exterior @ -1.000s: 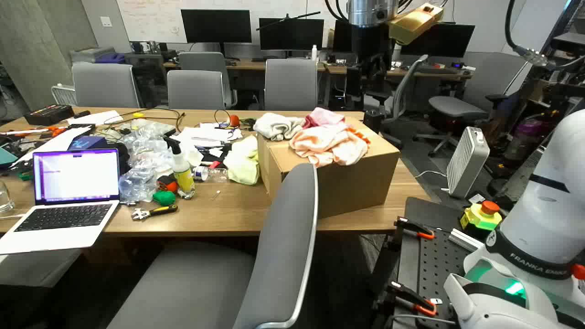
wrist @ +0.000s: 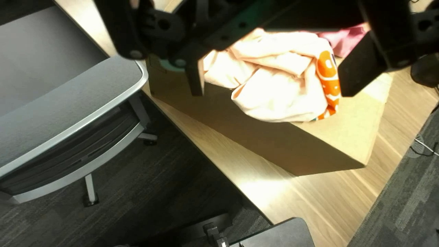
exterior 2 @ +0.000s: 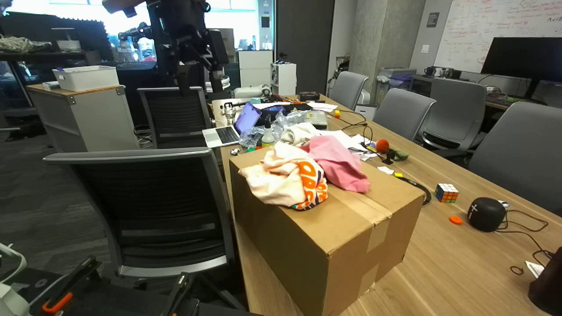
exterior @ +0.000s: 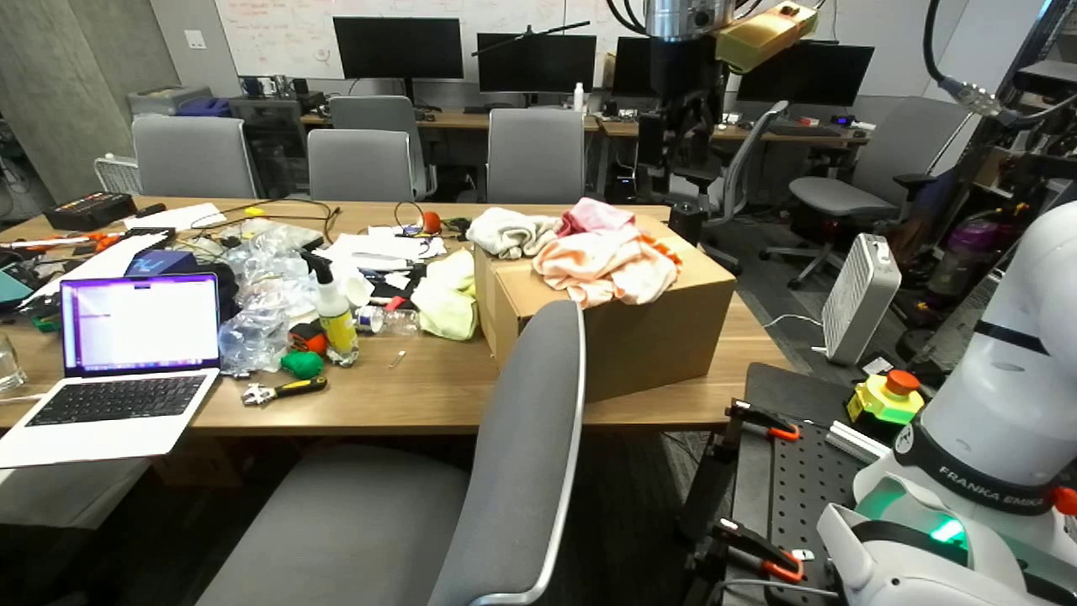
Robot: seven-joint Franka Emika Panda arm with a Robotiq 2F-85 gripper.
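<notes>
On the big cardboard box lie three crumpled cloths. Nearest the front edge is a peach cloth with orange lettering, partly overhanging that edge. A pink cloth sits against it, and a whitish cloth lies at the far left corner. My gripper is open with nothing held; the peach cloth shows between its fingers in the wrist view, but well below them. Both exterior views show the gripper hanging high in the air, clear of the box.
A grey chair stands close in front of the box. Left on the table are a spray bottle, a yellow-green cloth, a laptop and clutter. A Rubik's cube and black speaker sit beyond the box.
My gripper has shifted very slightly in the air. The cloths and the box have not moved.
</notes>
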